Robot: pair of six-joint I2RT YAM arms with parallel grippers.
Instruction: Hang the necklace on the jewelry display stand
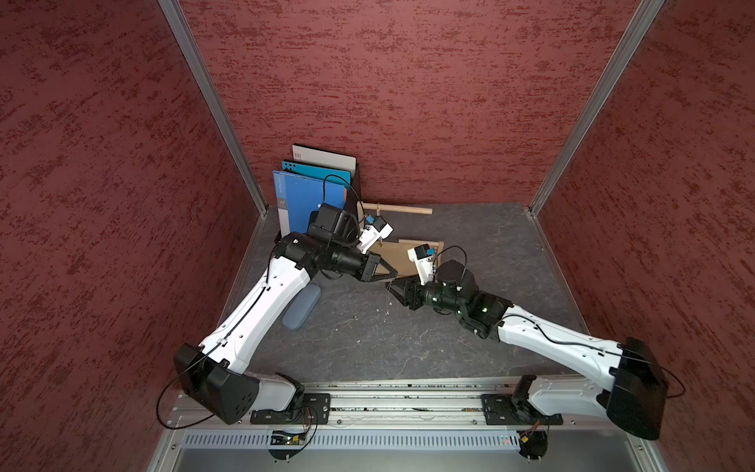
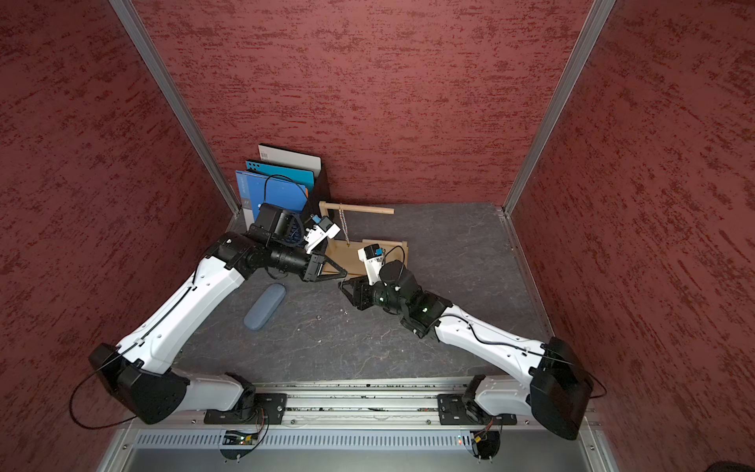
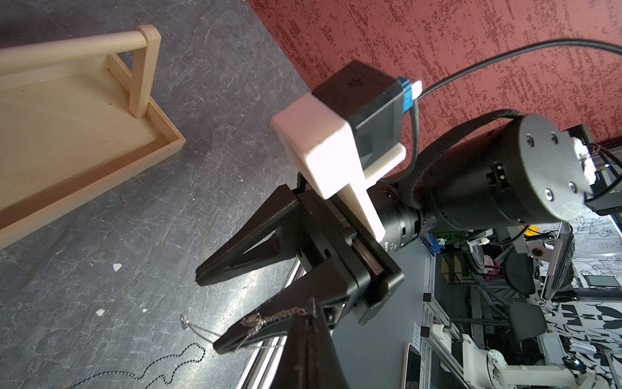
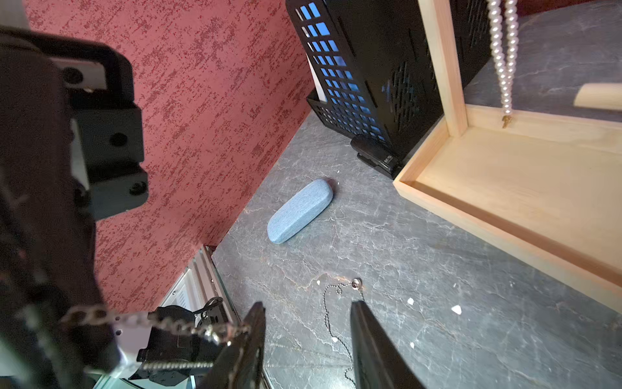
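Note:
In the left wrist view my left gripper is shut, with a fine chain necklace running from its tips. This chain passes along the lower finger of my right gripper, and a small ring shows beyond that finger. The right gripper's fingers stand apart, open. From the right wrist, the necklace reaches one fingertip, and a ring with a length of chain appears between the open fingers. The wooden display stand is behind both grippers; a pearl necklace hangs from it.
A black file holder with folders stands at the back left beside the stand. A blue-grey case lies on the table left of the grippers. Bare table extends to the right and front. The two grippers are very close together.

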